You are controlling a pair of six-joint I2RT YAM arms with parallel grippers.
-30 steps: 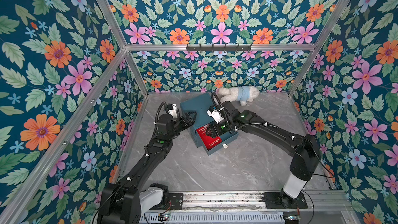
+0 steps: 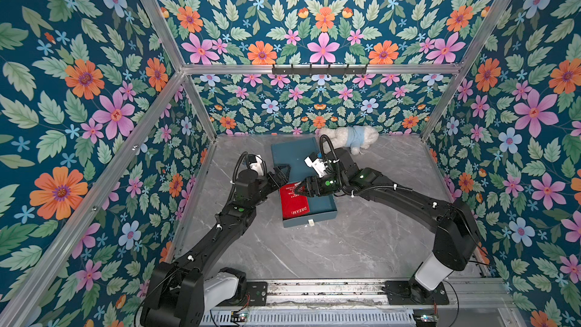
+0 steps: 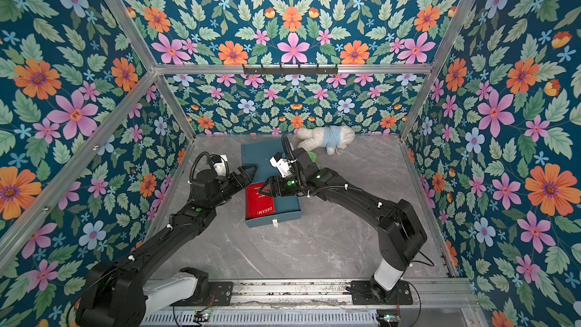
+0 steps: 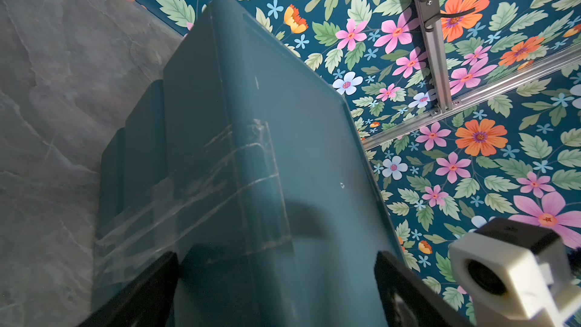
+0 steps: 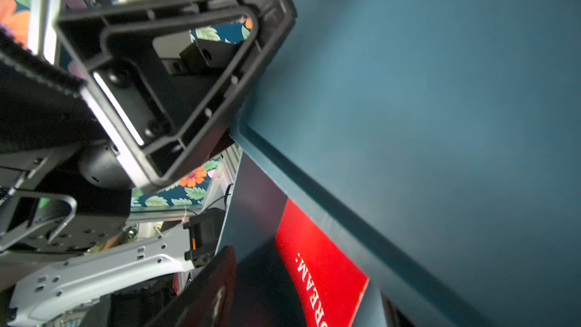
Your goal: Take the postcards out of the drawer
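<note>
A teal drawer box (image 2: pixel 287 150) stands mid-table, its drawer (image 2: pixel 310 222) pulled out towards the front. Inside, on the drawer's left side, lies a red postcard (image 2: pixel 294 206) with white "DREAM:" lettering; whether more lie beneath cannot be seen. At the box's left side my left gripper (image 2: pixel 283 175) is open, and in the left wrist view its fingers (image 4: pixel 148 293) stand either side of a box edge. Over the drawer's rear, above the red card, is my right gripper (image 2: pixel 299 188). Its fingers (image 5: pixel 215 290) are well apart, with the card (image 5: pixel 323 260) showing between and beyond them.
Behind the box, to the right, a white plush toy (image 2: pixel 357 137) in a blue top lies by the back wall. Bare grey table (image 2: pixel 357 242) is free in front of the drawer and to its right.
The box has turned so that its drawer, earlier slanting to the front right, points almost straight to the front. Both grippers have shifted slightly along with it; the card stays in the drawer.
</note>
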